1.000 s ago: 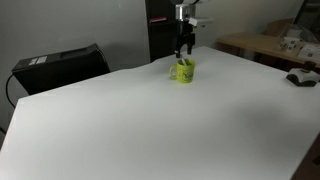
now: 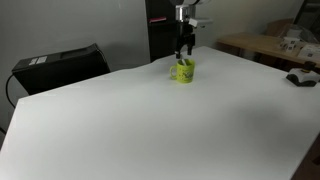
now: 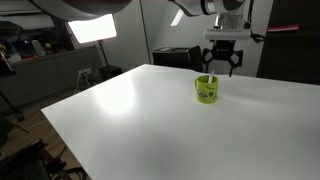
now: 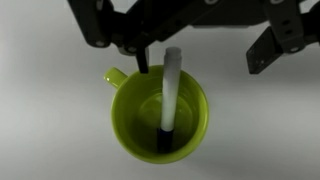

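Note:
A yellow-green mug [image 2: 185, 75] stands upright on the white table, its handle toward the left in the wrist view. Inside it leans a marker [image 4: 171, 88] with a white barrel and a dark end down at the mug's bottom; its pale end sticks up past the rim. My gripper is open just above the mug, one finger on each side of the view. The marker's upper end lies in the space between the fingers, nearer the left one, and nothing is gripped. In the second exterior view the gripper [image 3: 221, 62] hangs over the mug [image 3: 207, 90].
A black device [image 2: 60, 70] sits at the table's back left. Toward the right stands a wooden table [image 2: 258, 45] with items on it, and a dark object [image 2: 301, 77] lies near the right edge. Most of the white tabletop [image 2: 140, 125] is clear.
The gripper appears at the same height and place above the mug as one second ago. The mug and marker have not visibly moved.

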